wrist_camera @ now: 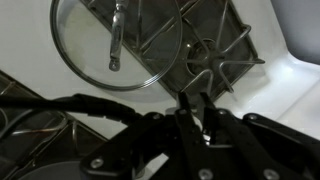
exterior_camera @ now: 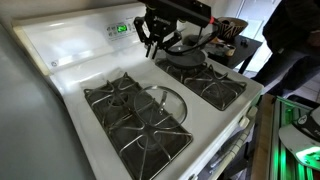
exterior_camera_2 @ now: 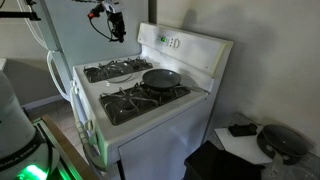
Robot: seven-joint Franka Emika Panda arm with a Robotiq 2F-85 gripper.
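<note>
My gripper (exterior_camera: 151, 47) hangs over the white stove top, above and behind the glass lid. In the wrist view its dark fingers (wrist_camera: 184, 103) are close together, and what lies between them cannot be made out. The clear round lid (exterior_camera: 160, 108) rests on the left burner grates, its handle (wrist_camera: 117, 35) showing upright in the wrist view. A dark frying pan (exterior_camera_2: 161, 79) sits on the other burners; in the first exterior view my arm partly covers it. Neither the lid nor the pan touches my gripper.
Black burner grates (exterior_camera: 151, 149) stand around the lid. Behind them rises the stove's control panel (exterior_camera_2: 173, 42). A person in dark clothes (exterior_camera: 291, 45) stands at the far right. Beside the stove, another dark pan (exterior_camera_2: 282, 141) lies to the right.
</note>
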